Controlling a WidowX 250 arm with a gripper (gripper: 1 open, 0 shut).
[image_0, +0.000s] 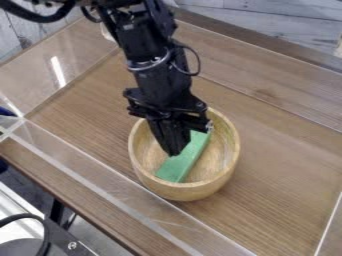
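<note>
A round, light wooden bowl (214, 175) sits on the wooden table, with a flat green object (179, 163) lying inside it. The black gripper (170, 144) hangs at the bowl's back-left part, above and beside the green object's upper end. It looks shut, with nothing visible between its fingers; the fingertips are dark and hard to make out.
The wooden table (267, 110) is clear to the right of and behind the bowl. A black cable and a grey item lie at the lower-left edge. A small light object stands at the back, partly behind the arm.
</note>
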